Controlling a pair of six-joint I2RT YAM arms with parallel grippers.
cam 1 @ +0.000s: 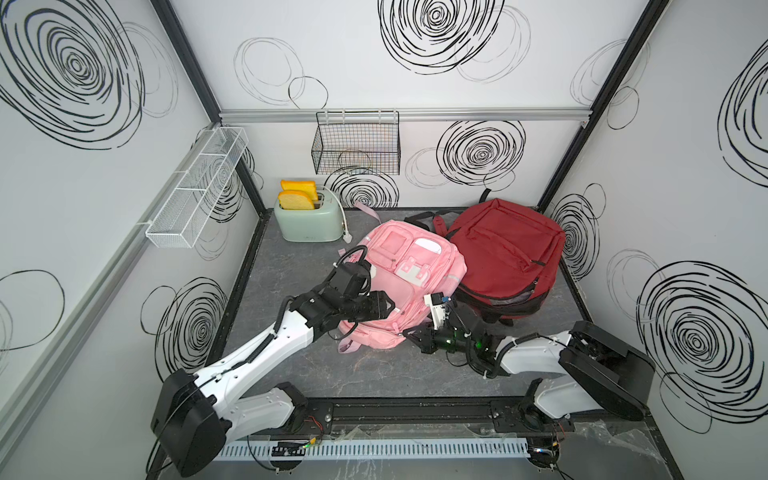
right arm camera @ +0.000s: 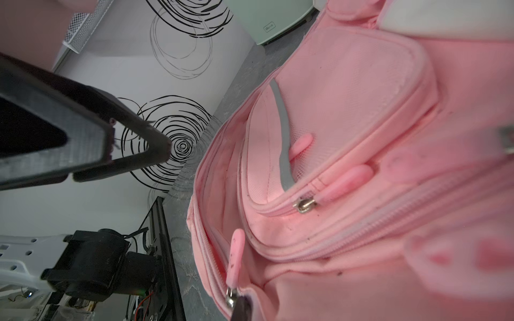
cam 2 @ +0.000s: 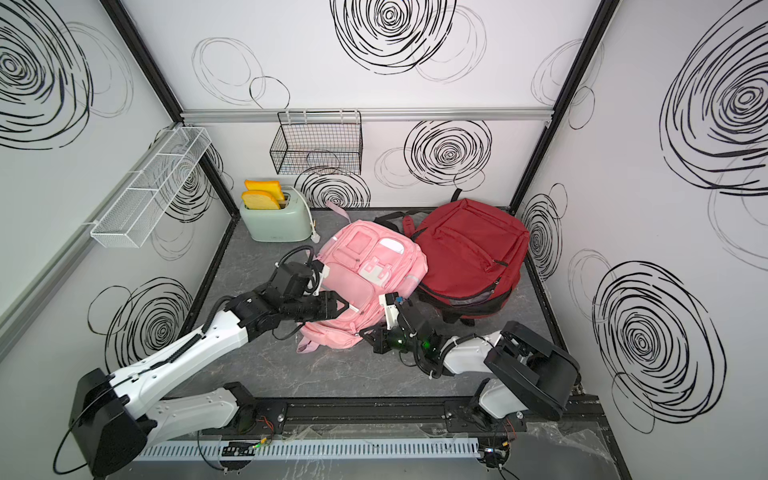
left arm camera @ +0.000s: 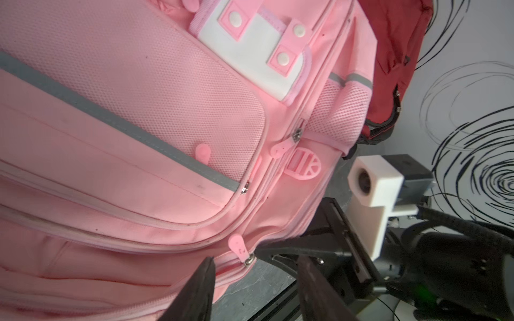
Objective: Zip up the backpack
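Observation:
The pink backpack (cam 1: 416, 264) lies on the table, with pink zipper pulls (left arm camera: 237, 243) along its seams. A folded edge shows at the lower part in the right wrist view. My left gripper hangs above the pack, fingers apart, nothing visible between them. My right gripper (cam 1: 412, 336) is low at the pack's front edge; in the left wrist view its fingertips sit beside a metal zipper slider (left arm camera: 249, 259). Whether the slider is pinched between them is unclear.
A red backpack (cam 1: 504, 248) lies to the right, a green toaster (cam 1: 308, 224) with yellow slices at back left. Wire baskets (cam 1: 356, 144) hang on the walls. The left of the table is otherwise clear.

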